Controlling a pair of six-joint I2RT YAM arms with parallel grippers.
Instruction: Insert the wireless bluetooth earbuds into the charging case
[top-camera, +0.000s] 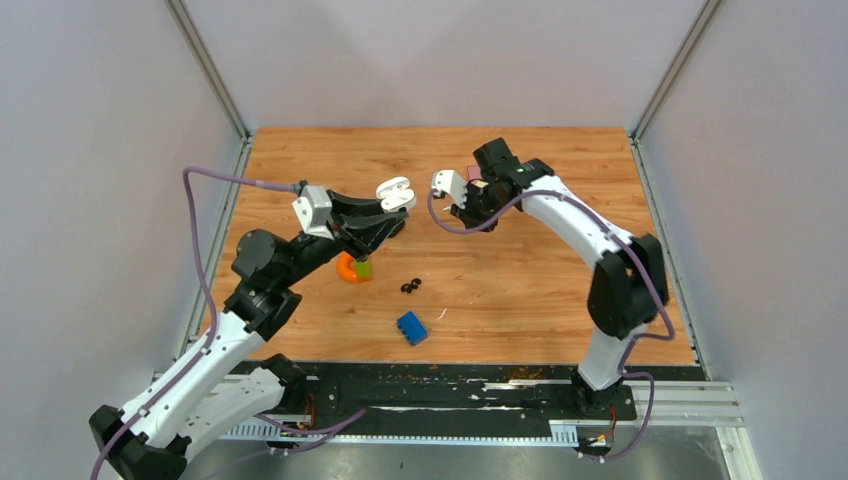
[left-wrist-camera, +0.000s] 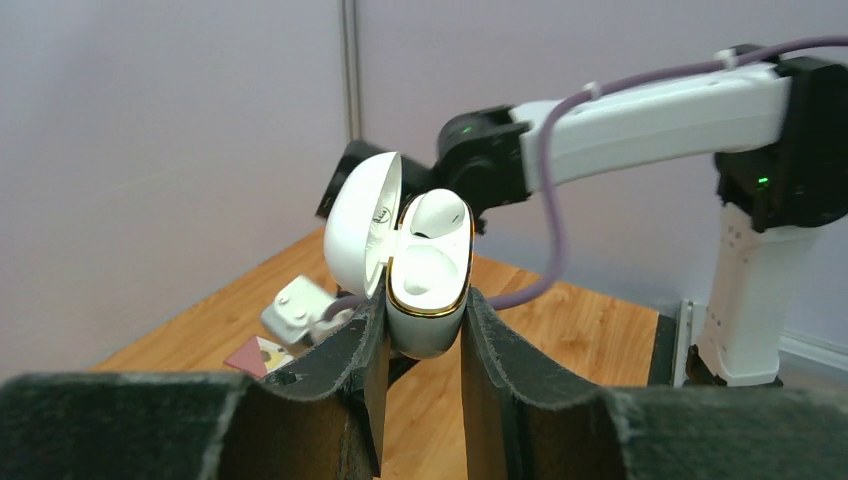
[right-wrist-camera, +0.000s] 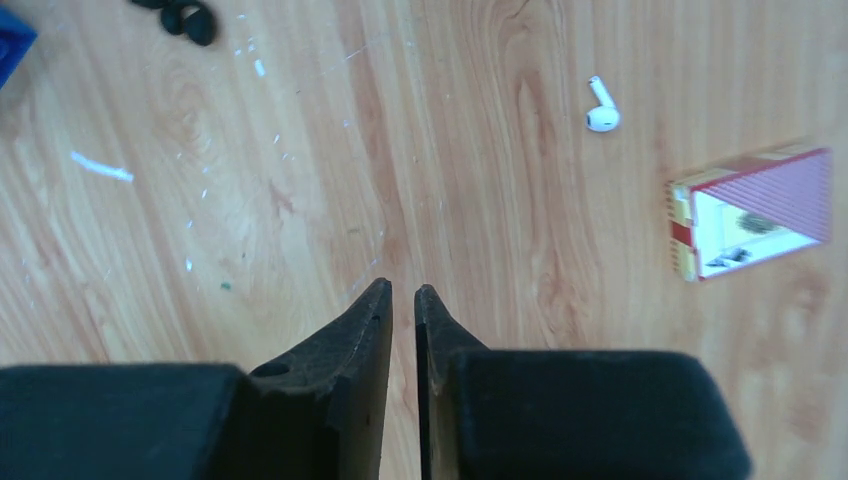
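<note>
My left gripper holds the open white charging case (left-wrist-camera: 432, 255) up in the air, shut on it, with the lid standing up and the hollows facing the camera. In the top view the case (top-camera: 396, 197) is left of centre. My right gripper points down over the wood, its fingertips slightly apart with nothing visible between them. A single white earbud (right-wrist-camera: 603, 117) lies on the table up and right of those fingertips in the right wrist view.
A pink-topped box (right-wrist-camera: 760, 205) lies near the earbud. Small black pieces (top-camera: 410, 286), a blue brick (top-camera: 412, 329) and an orange ring (top-camera: 349, 271) with a green piece lie left and front of centre. The front right of the table is clear.
</note>
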